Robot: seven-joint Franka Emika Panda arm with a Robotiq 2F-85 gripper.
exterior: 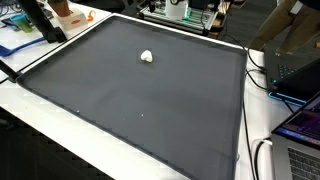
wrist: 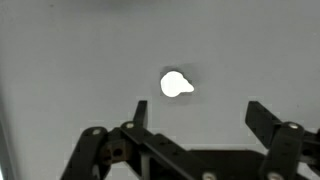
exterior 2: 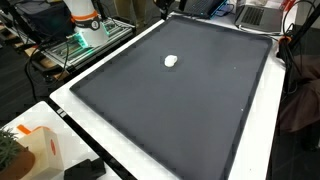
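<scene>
A small white object [wrist: 175,84], round with a short point on one side in the wrist view, lies on the dark grey board. Exterior view 1 has this white object [exterior: 147,56] toward the board's far side, and in exterior view 2 the white object [exterior 2: 170,61] also sits toward the far end. My gripper is open in the wrist view, its black fingers wide apart and nothing between them. The white object appears beyond the fingertips, apart from them. Neither exterior view shows the fingers clearly.
Apart from the white object, the grey board [exterior: 150,100] is bare. A laptop [exterior 2: 257,17] stands beyond its far edge in exterior view 2. A pale block [exterior 2: 42,147] and a plant pot [exterior 2: 12,157] stand at the near left. Cables run beside the board.
</scene>
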